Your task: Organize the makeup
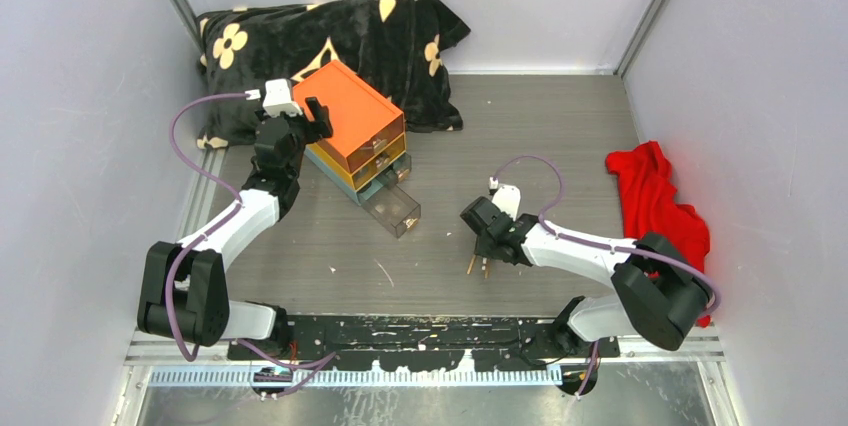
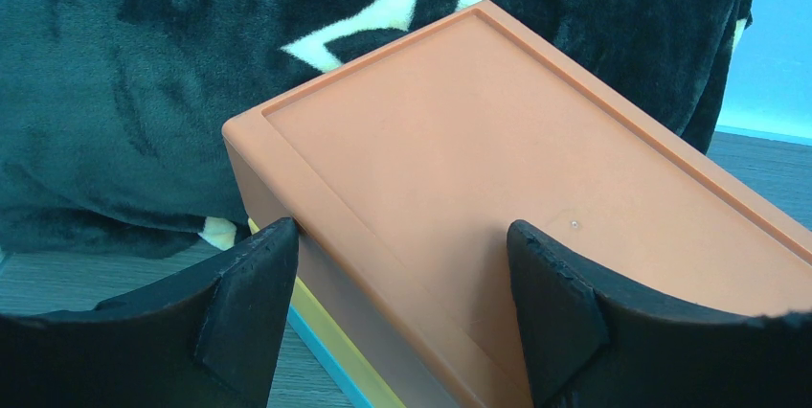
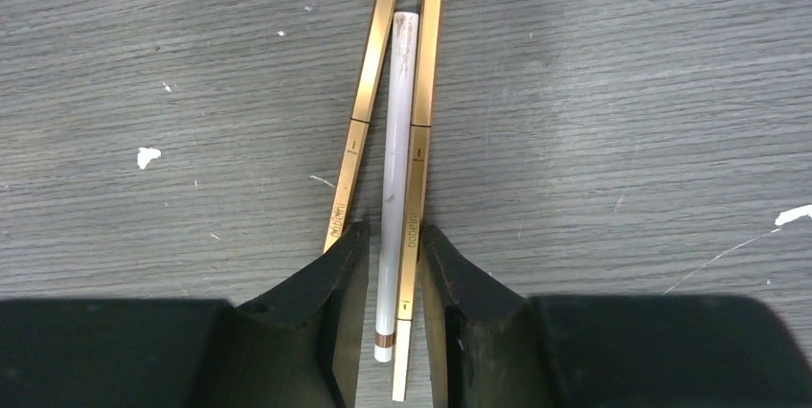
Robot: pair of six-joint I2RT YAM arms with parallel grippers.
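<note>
The stacked drawer organizer (image 1: 345,106) has an orange top and a clear bottom drawer (image 1: 390,208) pulled out. My left gripper is shut on the organizer's top edge at its left side. My right gripper is low over the table, its fingers part open around a white pencil (image 3: 398,102) and the gold pencil (image 3: 424,73) beside it. A second gold pencil (image 3: 372,63) lies slightly apart to the left, its lower end by the left finger.
A dark flowered blanket (image 1: 240,61) lies behind the organizer. A red cloth (image 1: 655,206) is at the right wall. The table's back right is clear.
</note>
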